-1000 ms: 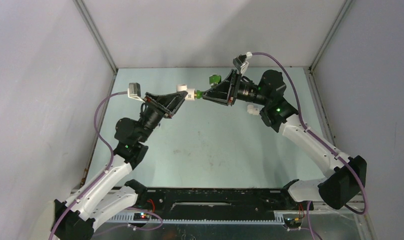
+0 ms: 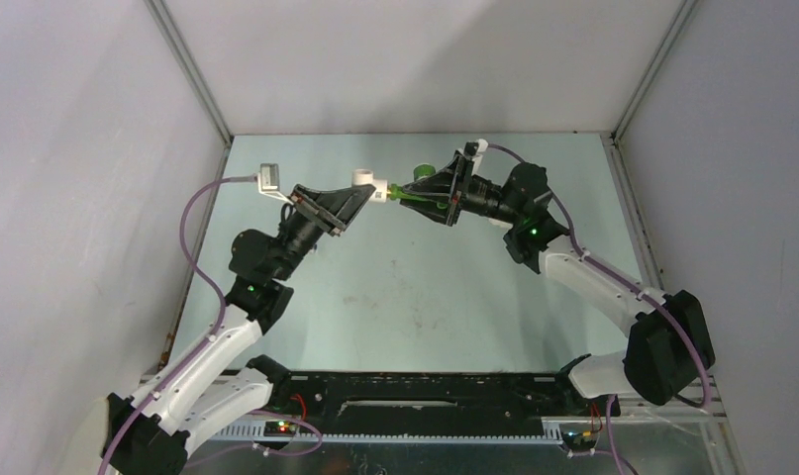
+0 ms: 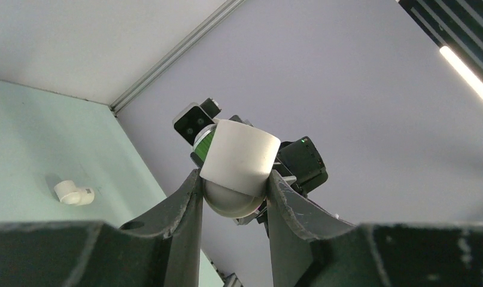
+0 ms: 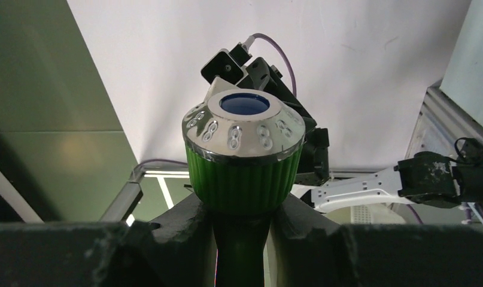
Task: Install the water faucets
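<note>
A white elbow-shaped pipe fitting (image 2: 363,178) is held above the table, with my left gripper (image 2: 367,192) shut on it. The left wrist view shows the fitting (image 3: 242,154) clamped between the fingertips. From the right, the green faucet (image 2: 394,192) meets the fitting's side opening; how deep its end sits cannot be told. My right gripper (image 2: 411,197) is shut around the faucet's body, partly hiding it. In the right wrist view the faucet's ribbed green knob (image 4: 242,182) with its chrome, blue-centred cap stands up beyond the fingers (image 4: 301,224).
Another white fitting (image 3: 74,193) lies loose on the table, mostly hidden under the right arm in the top view. The pale tabletop (image 2: 405,297) is clear in the middle and front. Walls close in on the left, right and back.
The green knob has turned and shifted slightly down with it. The left arm is almost still.
</note>
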